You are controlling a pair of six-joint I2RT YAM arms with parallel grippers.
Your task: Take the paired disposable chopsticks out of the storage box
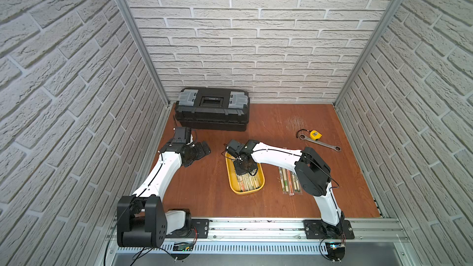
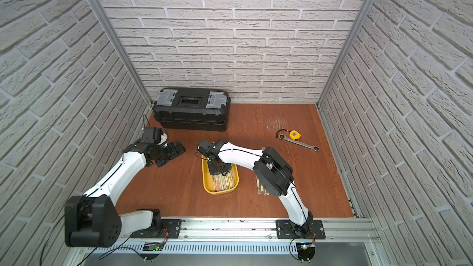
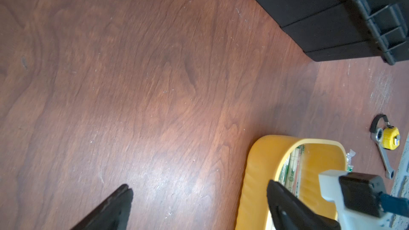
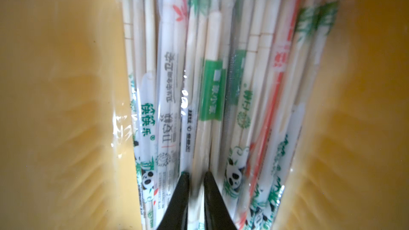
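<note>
A yellow storage box (image 1: 230,176) stands on the table, holding several plastic-wrapped chopstick pairs (image 1: 248,182) side by side. Down inside it, my right gripper has its narrow fingertips a small gap apart, one on each side of a chopstick pair with a green label (image 4: 211,89). Whether the fingers press on that pair cannot be told. The box's far end is covered by the right arm in the top views. Left of the box, my left gripper hangs wide open over bare wood, nothing between its fingers.
Several wrapped chopstick packs (image 1: 289,181) lie on the table right of the box, partly under the right arm. A black toolbox (image 1: 211,110) sits at the back left; a tape measure (image 1: 315,135) and wrench (image 1: 320,142) lie back right.
</note>
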